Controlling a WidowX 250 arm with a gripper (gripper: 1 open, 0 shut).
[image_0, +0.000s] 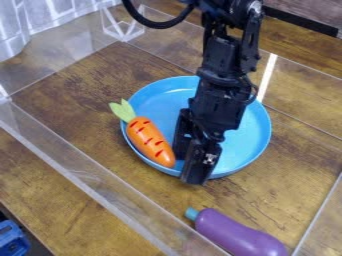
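Note:
A blue plate lies on the wooden table. On its left side lies an orange toy carrot with pale green leaves over the rim. My black gripper is low over the plate, just right of the carrot, open, its lower parts dark and hard to make out. A purple toy eggplant lies in front of the plate at the lower right.
Clear plastic walls run along the left and front edges. A small blue object sits at the lower left corner. Bare wood shows left of the plate.

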